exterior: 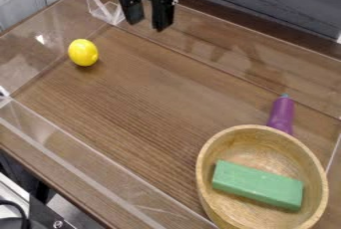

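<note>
My black gripper (146,16) is at the top centre of the camera view, over the back of the wooden table, its two fingers apart and pointing down, with nothing seen between them. A yellow lemon-like object (83,54) lies at the left, below and left of the gripper. A purple elongated object, like an eggplant (281,114), lies at the right. A light wooden bowl (217,173) at the bottom right holds a green block (256,183).
The middle of the table (154,114) is clear. Walls or raised edges border it at the back and right. A dark cable shows at the bottom left corner.
</note>
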